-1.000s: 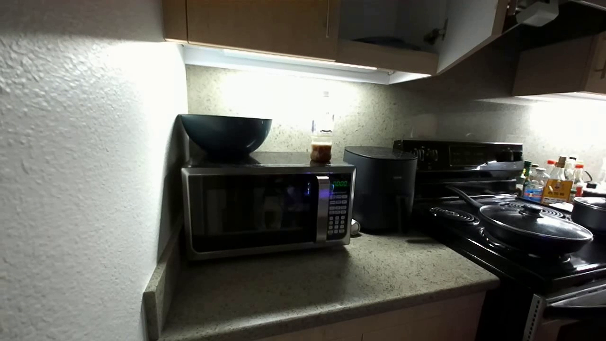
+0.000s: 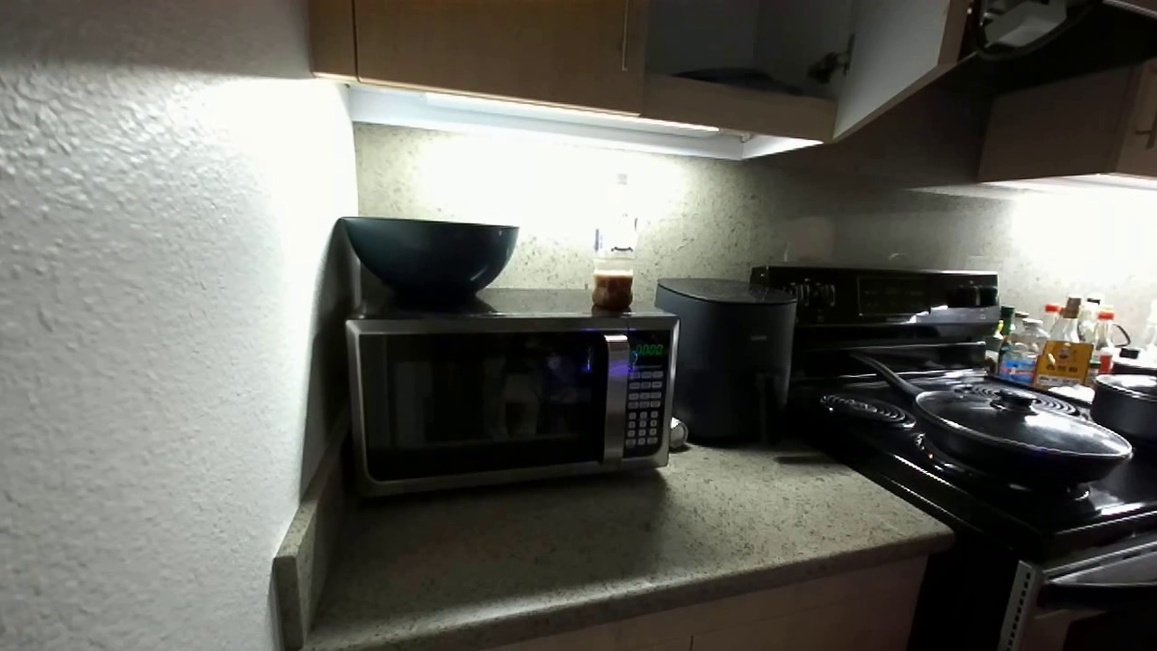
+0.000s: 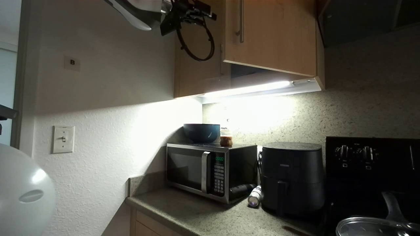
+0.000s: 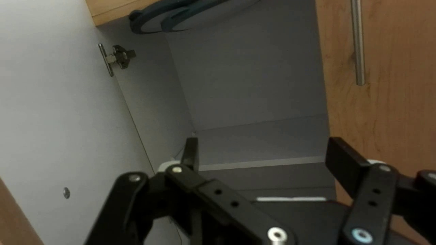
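Note:
My gripper is open in the wrist view, its dark fingers (image 4: 190, 153) wide apart and nothing between them. It faces an open upper cabinet (image 4: 249, 73), which looks upside down from here. Dark blue plates or dishes (image 4: 184, 16) show at the top edge of that view, resting on the cabinet's base. In exterior view 1, a dark dish (image 2: 743, 80) lies inside the same cabinet. The arm's gripper end (image 3: 189, 15) hangs high before the cabinets in exterior view 2; its fingertips cannot be made out there.
The swung-out cabinet door (image 4: 53, 102) and a closed door (image 4: 380, 94) flank the opening. Below stand a microwave (image 2: 488, 401) bearing a teal bowl (image 2: 428, 255) and a bottle (image 2: 613, 287), an air fryer (image 3: 291, 177), and a lidded pan (image 2: 1020, 429). The front counter (image 2: 607, 542) is clear.
At the upper right of exterior view 1, the visible part of the arm has shifted slightly down, and a dark loop now shows there. The objects below have not moved.

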